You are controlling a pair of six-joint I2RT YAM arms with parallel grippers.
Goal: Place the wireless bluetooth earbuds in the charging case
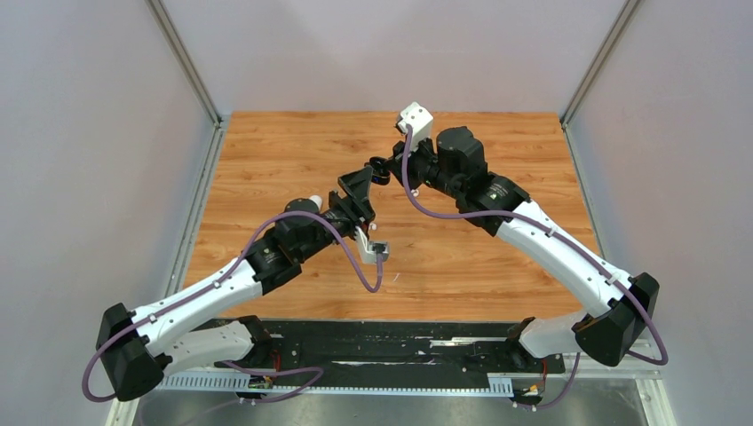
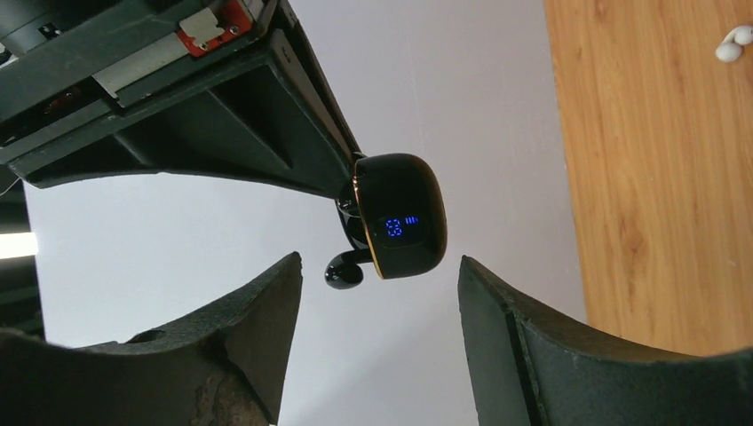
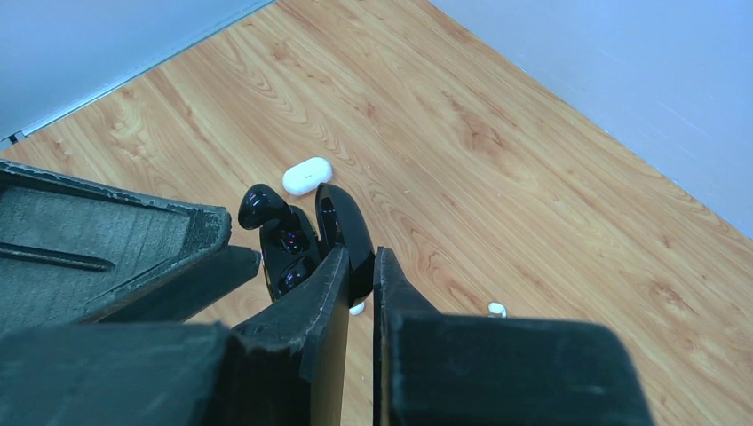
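Observation:
A black charging case (image 2: 414,216) with a lit blue display hangs in the air, its lid raised. My right gripper is shut on it, by the lid side. One black earbud juts out at the case's far end; in the left wrist view this earbud (image 2: 344,271) sticks out past the rim. Glossy black shapes (image 3: 294,273) show inside the case, too dark to tell seated or not. My left gripper is open, its fingers (image 2: 266,306) apart on either side of the case in that view and gripping nothing.
On the wooden table (image 1: 462,284) below lie a white case and small white earbuds, one of them (image 2: 735,43) at the left wrist view's edge. Both arms meet closely above the table's middle. Much of the tabletop is bare.

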